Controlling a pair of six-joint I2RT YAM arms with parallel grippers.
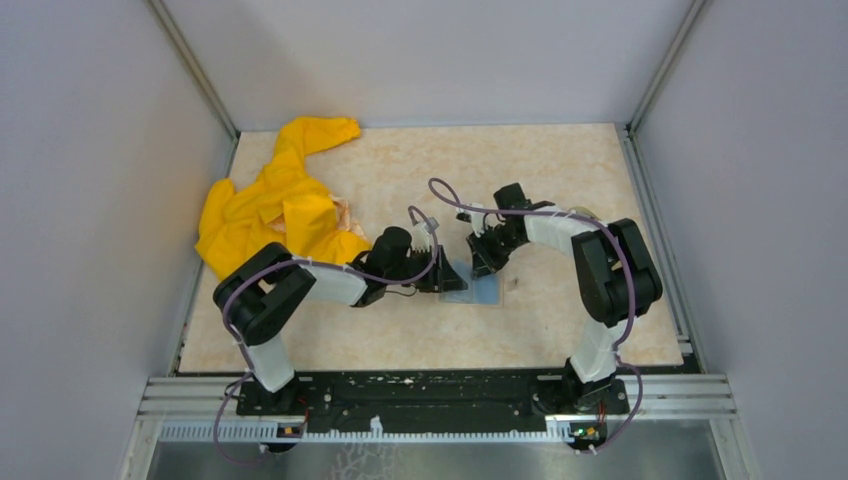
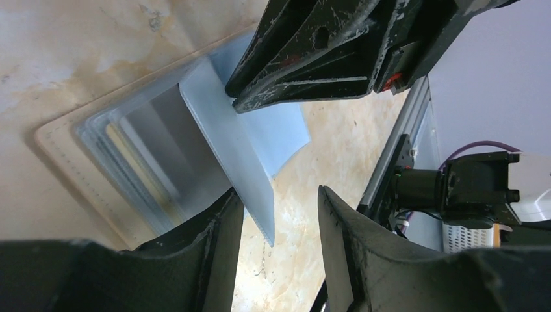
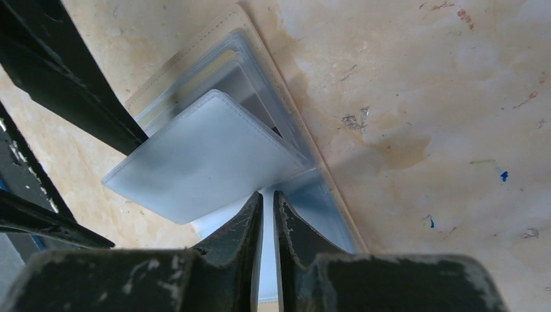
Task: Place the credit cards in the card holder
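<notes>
The card holder (image 1: 485,292) lies on the table between my grippers, with clear sleeves and a light blue flap (image 2: 224,133) (image 3: 198,156) raised at an angle in both wrist views. My left gripper is part open over the holder, one finger at the flap's lower edge; the flap's corner sits between its fingers. My right gripper has its fingertips close together with a narrow gap, low over the holder beside the flap; I see nothing held in it. I cannot make out separate credit cards.
A crumpled yellow cloth (image 1: 260,210) covers the back left of the table, close to the left arm. The back middle and front of the tabletop (image 1: 420,160) are clear. Walls border the sides and back.
</notes>
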